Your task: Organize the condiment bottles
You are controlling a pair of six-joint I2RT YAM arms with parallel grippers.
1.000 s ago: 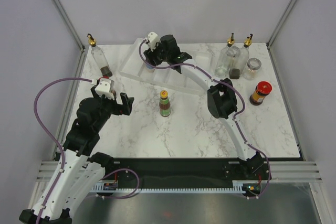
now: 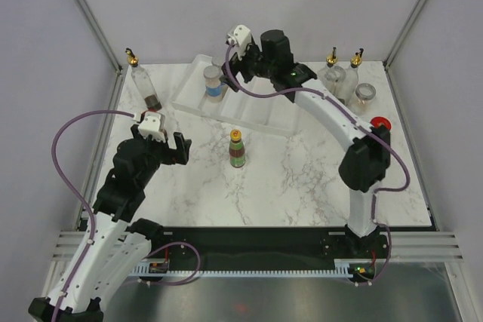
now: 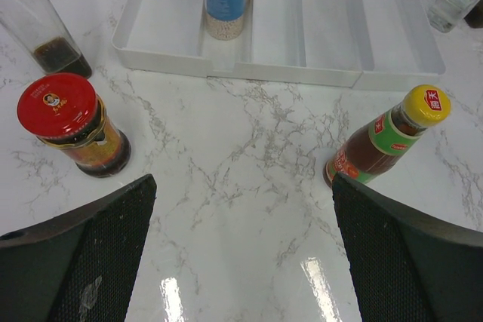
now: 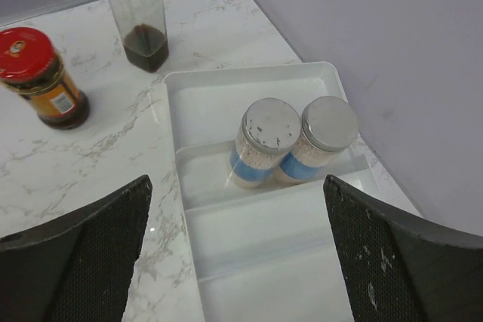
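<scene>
A white divided tray (image 2: 268, 111) holds two granule jars with blue labels, a front one (image 4: 264, 133) and one (image 4: 326, 130) beside it, upright in one compartment. My right gripper (image 2: 232, 73) is open above the tray, clear of the jars. My left gripper (image 2: 178, 148) hangs open over the left of the table, facing a red-lidded sauce jar (image 3: 75, 122). A yellow-capped sauce bottle (image 2: 237, 148) stands in front of the tray. A glass bottle with dark liquid (image 2: 142, 84) stands at the left.
At the right stand two glass bottles (image 2: 343, 84), a glass jar (image 2: 364, 96) and another red-lidded jar (image 2: 381, 123), partly behind the right arm. The front middle of the marble table (image 2: 279, 194) is clear.
My right gripper has risen from the jars in the tray and moved slightly right, leaving them standing there. The left arm has not visibly moved.
</scene>
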